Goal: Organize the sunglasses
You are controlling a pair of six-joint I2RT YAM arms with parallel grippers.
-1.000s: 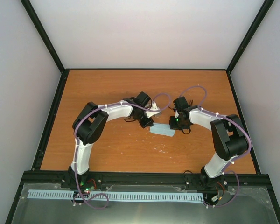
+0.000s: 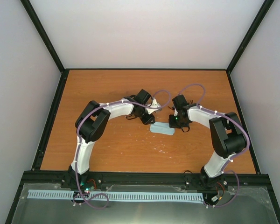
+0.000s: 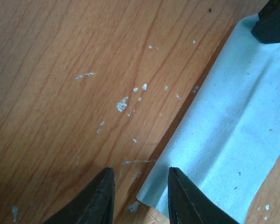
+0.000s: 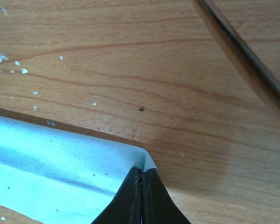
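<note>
A light blue cloth (image 2: pixel 161 129) lies flat on the wooden table between the two grippers. My left gripper hangs open over one end of it, one finger above the cloth, the other above bare wood. My right gripper is shut at the other end, its tips at a folded corner of the cloth; whether cloth is between them I cannot tell. No sunglasses can be made out.
A thin dark rod-like edge (image 4: pixel 245 51) shows at the upper right of the right wrist view; what it is I cannot tell. Bare table (image 2: pixel 116 149) surrounds the cloth, with small pale flecks on it.
The left arm has shifted slightly between the top-view frames, its gripper staying by the cloth's left end. The right arm is almost unchanged.
</note>
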